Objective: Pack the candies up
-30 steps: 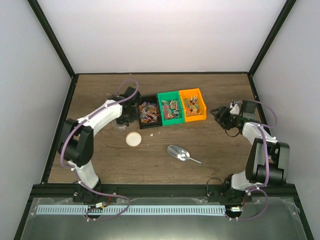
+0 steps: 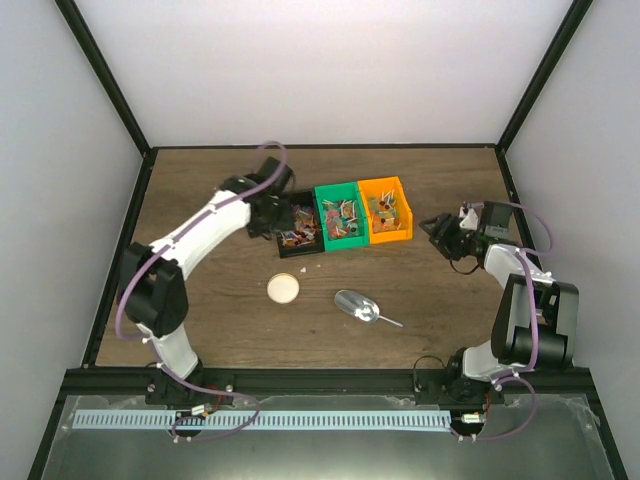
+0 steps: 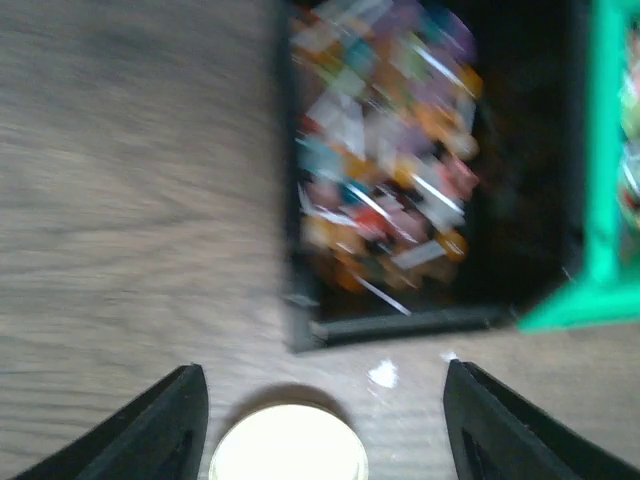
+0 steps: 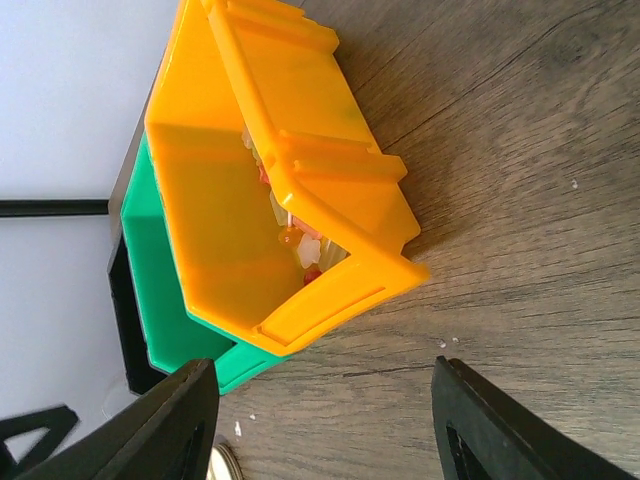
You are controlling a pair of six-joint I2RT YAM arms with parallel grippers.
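Note:
The pale round lid (image 2: 283,288) lies on the table in front of the black bin (image 2: 284,247). Candies (image 3: 395,150) fill the black bin; green (image 2: 343,238) and orange (image 2: 391,236) bins beside it also hold candies. Over the black bin's left side is my left gripper, its fingers apart and nothing seen between them. A metal scoop (image 2: 357,305) rests on the table. To the right of the orange bin, my right gripper is open and empty. No clear jar can be made out in the top view now.
Bare table (image 2: 450,340) spreads around the scoop and in front of the right arm. Small white bits (image 3: 383,374) lie before the black bin. The bins stand side by side, touching or nearly so.
My left arm has swung right and is now over the black bin's left side. The lid has shifted right and nearer the front. A clear jar beside it no longer shows. The right arm is still.

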